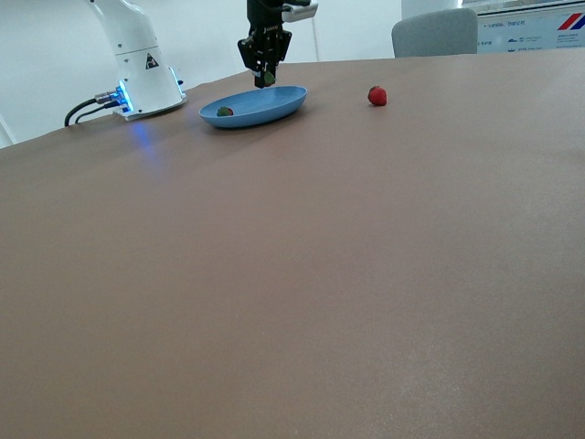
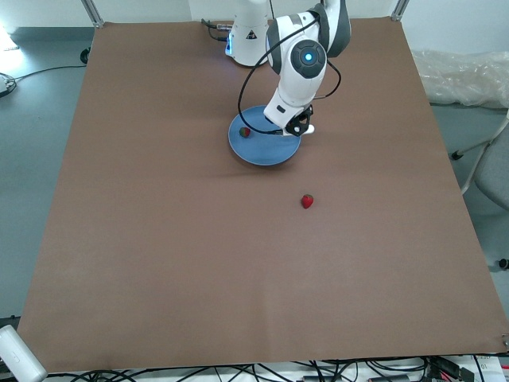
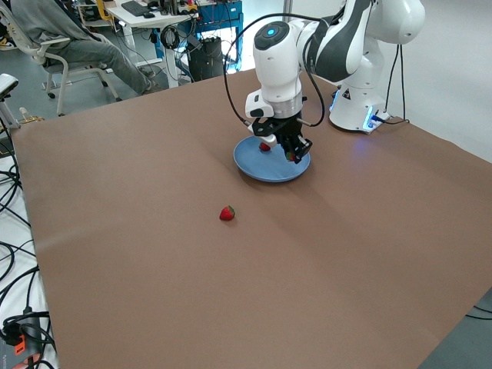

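A blue plate [image 2: 262, 153] [image 1: 252, 107] [image 3: 261, 167] sits on the brown table under my gripper [image 1: 265, 78] [image 3: 296, 154]. One strawberry [image 2: 245, 132] [image 3: 264, 147] lies on the plate. Something small with green and red shows at my gripper's fingertips, low over the plate, in the top and right views; whether it is held is unclear. The fingers are hidden in the left view. Another strawberry [image 2: 307, 201] [image 1: 377, 96] [image 3: 227, 214] lies alone on the table, in front of the plate.
The arm's base [image 2: 245, 44] [image 3: 355, 111] stands behind the plate with cables. The rest of the brown table [image 2: 238, 278] is clear. Chairs, a seated person and cable bundles are beyond its edges.
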